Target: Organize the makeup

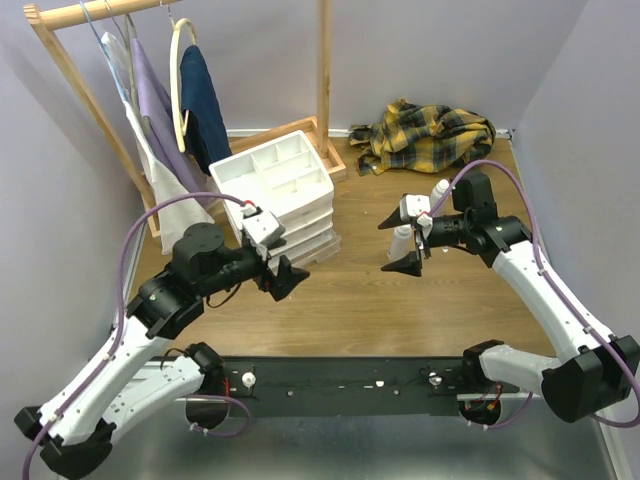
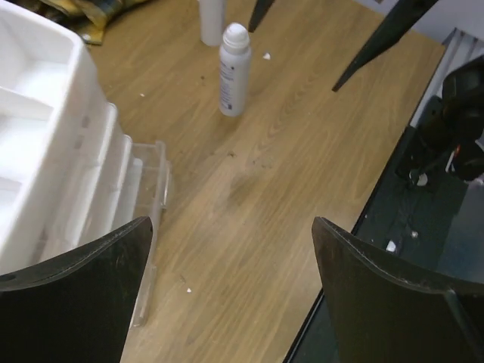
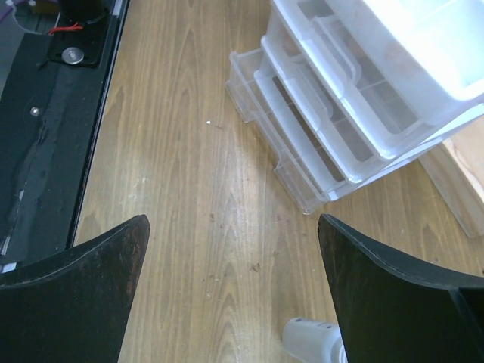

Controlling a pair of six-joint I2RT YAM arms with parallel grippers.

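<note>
A white makeup organizer (image 1: 290,205) with top compartments and clear stacked drawers (image 3: 310,121) stands on the wooden floor. My left gripper (image 1: 272,268) is open in front of its lower right side, empty. My right gripper (image 1: 400,242) is open over the right part of the floor, by two white bottles. In the left wrist view one bottle (image 2: 234,76) stands upright, with the other (image 2: 210,19) behind it. In the right wrist view a white bottle (image 3: 310,339) is partly hidden behind a finger.
A clothes rack with hanging garments stands at back left on a wooden base (image 1: 338,168). A plaid cloth (image 1: 420,140) lies at back right. The floor (image 1: 360,320) between the arms is clear up to the dark front rail (image 1: 330,395).
</note>
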